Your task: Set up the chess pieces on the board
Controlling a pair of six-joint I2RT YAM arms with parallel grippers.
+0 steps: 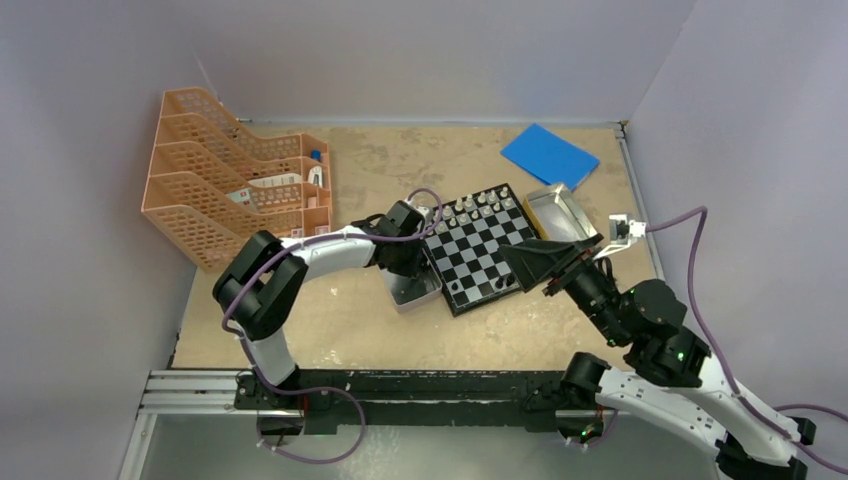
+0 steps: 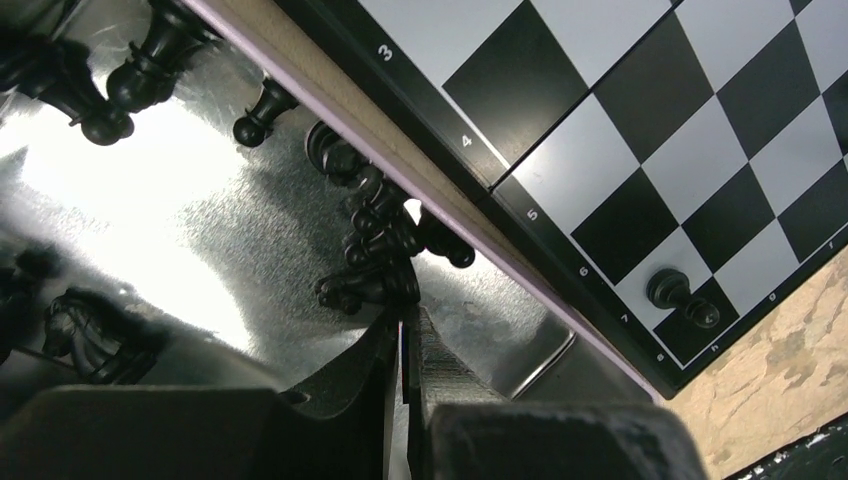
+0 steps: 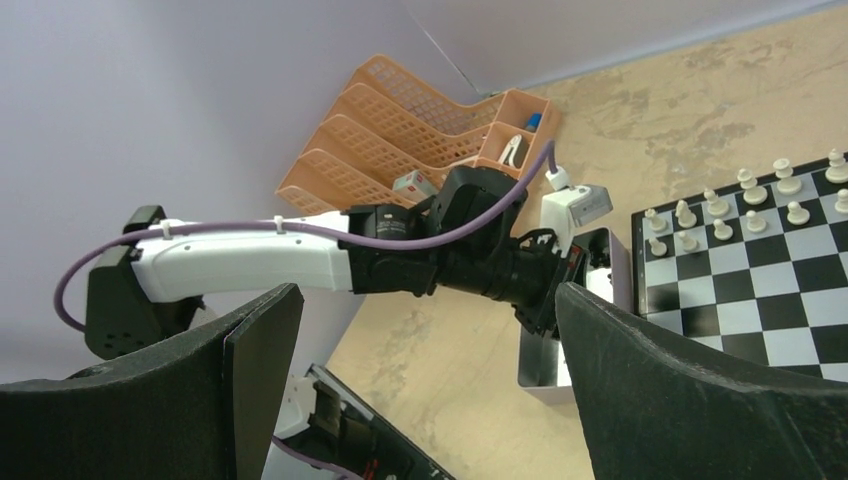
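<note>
The chessboard (image 1: 470, 255) carries white pieces (image 3: 757, 222) in rows along its far side. A black pawn-like piece (image 2: 672, 290) stands near the board's corner, and a few dark pieces (image 1: 505, 282) are at the near right edge. Loose black pieces (image 2: 380, 225) lie in the metal tray (image 1: 418, 301) left of the board. Inside that tray, my left gripper is shut, its tips against the base end of a lying black piece (image 2: 365, 288); nothing shows clearly between them. High over the right side, my right gripper is open and empty.
An orange organiser (image 1: 235, 170) fills the back left. Behind the board lies a blue sheet (image 1: 550, 153), and a second metal tray (image 1: 560, 212) sits right of it. Bare table (image 1: 360, 335) extends in front. The tray wall borders the board closely.
</note>
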